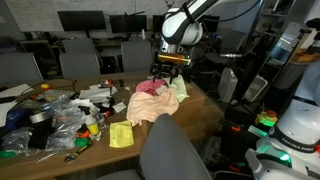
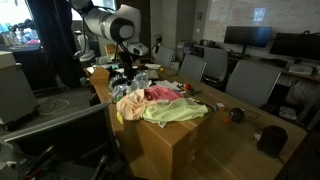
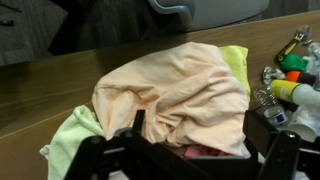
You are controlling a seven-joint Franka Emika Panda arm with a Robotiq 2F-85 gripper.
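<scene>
A crumpled peach cloth (image 3: 170, 88) fills the middle of the wrist view; in exterior view 1 the same peach cloth (image 1: 150, 105) lies near the table's right end. Beside it is a pale green cloth (image 1: 181, 88), and a darker pink cloth (image 3: 205, 151) peeks out from under the gripper side. A yellow cloth (image 1: 121, 135) lies flat nearer the front. My gripper is open above the cloths, its dark fingers (image 3: 262, 142) wide apart with nothing seen between them. In exterior view 1 the gripper (image 1: 170, 72) hangs over the back of the pile.
Clear plastic bags (image 1: 68, 125), bottles (image 1: 92, 125) and tools crowd the table's left and middle. Bare wood (image 1: 105, 155) shows along the front edge. A grey chair (image 1: 170, 155) stands against that edge, and the white robot base (image 1: 295, 130) is at right.
</scene>
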